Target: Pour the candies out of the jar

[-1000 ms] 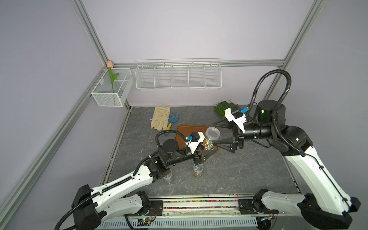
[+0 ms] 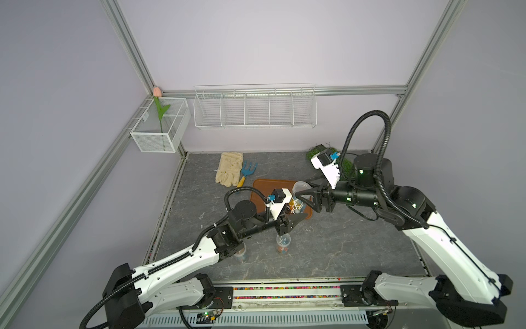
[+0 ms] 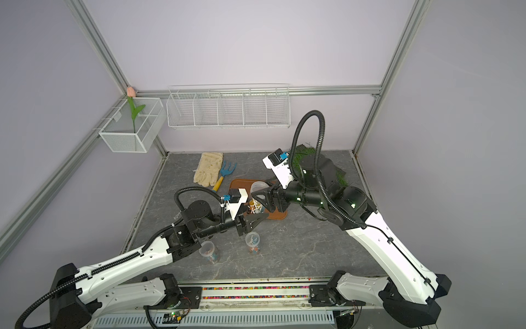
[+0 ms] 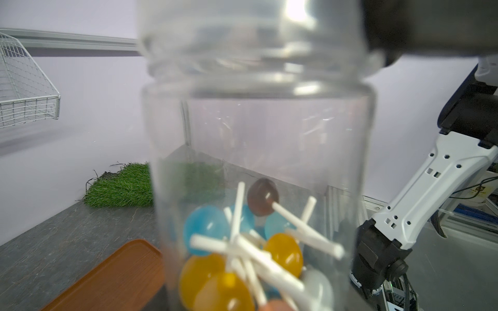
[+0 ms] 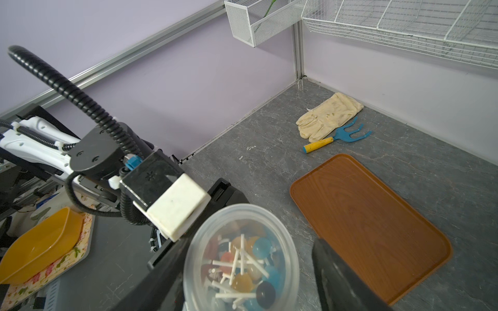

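Observation:
A clear jar (image 4: 259,134) of coloured lollipops, capped by a translucent lid (image 5: 241,223), stands upright in the air over the brown tray (image 5: 363,217). My left gripper (image 2: 294,215) is shut on its body, though most of that contact is hidden. Around the lid, my right gripper is part open. In the right wrist view the right-hand finger (image 5: 332,274) has a gap to the lid, while the other seems close against it. A dark finger also shows beside the jar's top in the left wrist view. Lollipops fill the jar's lower part.
Two clear cups (image 3: 252,240) (image 3: 208,250) stand on the near counter. Gloves (image 5: 329,116) and a blue fork (image 5: 345,133) lie behind the tray. Green turf sits at the back right. A wire rack (image 2: 254,108) hangs on the back wall.
My right gripper has moved left to the jar's top, and its fingers have come closer together. The left arm and the jar look almost unmoved.

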